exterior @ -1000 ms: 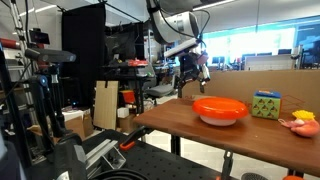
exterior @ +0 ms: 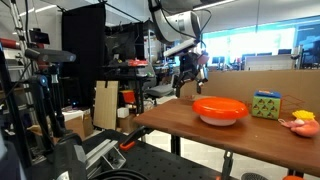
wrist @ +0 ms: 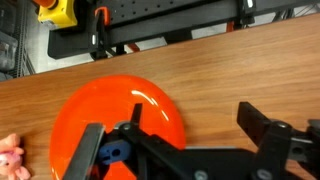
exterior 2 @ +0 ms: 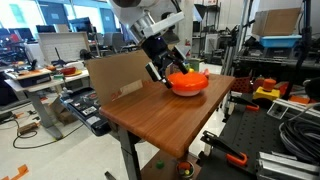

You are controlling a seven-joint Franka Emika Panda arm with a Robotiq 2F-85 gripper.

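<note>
A wide red bowl-like dish (exterior: 220,105) rests on the wooden table, with a white dish (exterior: 219,121) showing beneath its rim. From the wrist view, the red dish (wrist: 112,115) fills much of the left half, partly covered by one black finger. My gripper stands open above the table, its fingers wide apart and nothing between them. Seen from the other side, the gripper (exterior 2: 162,76) is close by the red dish (exterior 2: 188,80), higher than the tabletop; whether they touch is unclear.
A green and blue block (exterior: 266,104) stands behind the dish. A pink toy (exterior: 300,126) with a yellow piece (exterior: 304,115) lies at the table's right end. Bare wood (exterior 2: 155,118) stretches across the near part of the table. A black rail (wrist: 165,25) runs along one edge.
The arm has shifted only slightly above the table. The red dish, the block and the pink toy have stayed where they were.
</note>
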